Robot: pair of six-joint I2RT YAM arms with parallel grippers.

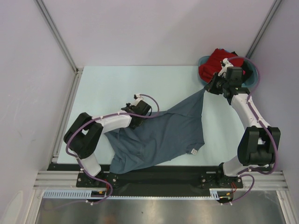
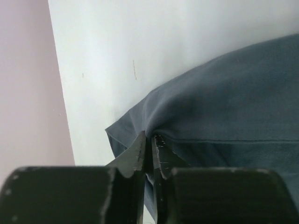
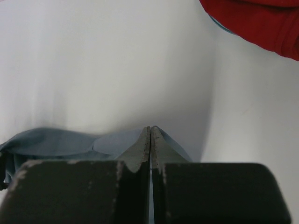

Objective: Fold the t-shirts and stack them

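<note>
A blue-grey t-shirt (image 1: 163, 140) lies spread on the white table (image 1: 98, 88), its upper right corner raised to my right gripper (image 1: 210, 87), whose fingers are shut on that thin edge; in the right wrist view the cloth (image 3: 117, 140) rises to the fingertips. My left gripper (image 1: 131, 108) is over the shirt's upper left part; in the left wrist view its fingertips (image 2: 140, 144) are down in a fold of the cloth (image 2: 229, 93), close together, and how far apart they stand is unclear.
A blue bin (image 1: 252, 79) with red clothing (image 1: 215, 60) in it stands at the back right, just beyond my right gripper. The table's back left is clear. The shirt hangs over the front edge at the lower left.
</note>
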